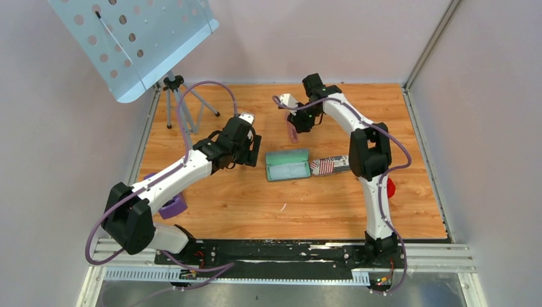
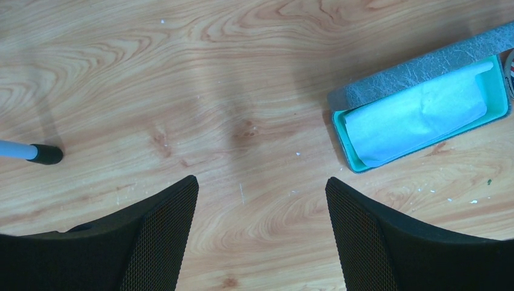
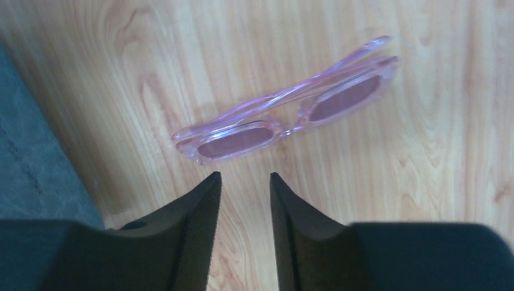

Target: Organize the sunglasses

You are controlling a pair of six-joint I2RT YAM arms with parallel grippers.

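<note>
Pink clear-framed sunglasses [image 3: 236, 142] lie folded on the table, just ahead of my right gripper in the right wrist view. Its fingers are parted with only bare wood between them. From the top view the sunglasses [image 1: 293, 132] are partly hidden by that gripper. The teal glasses case [image 1: 288, 171] stands open near the middle of the table, a light blue cloth [image 2: 418, 115] spread inside it. My left gripper is open and empty, to the left of the case and above the table.
A flag-patterned pouch [image 1: 330, 165] sits against the case's right side. Beyond the left arm stand tripod legs [image 1: 182, 109]. A purple item [image 1: 174, 206] is at the left, and a red object [image 1: 390, 188] lies behind the right arm. The front middle is mostly clear.
</note>
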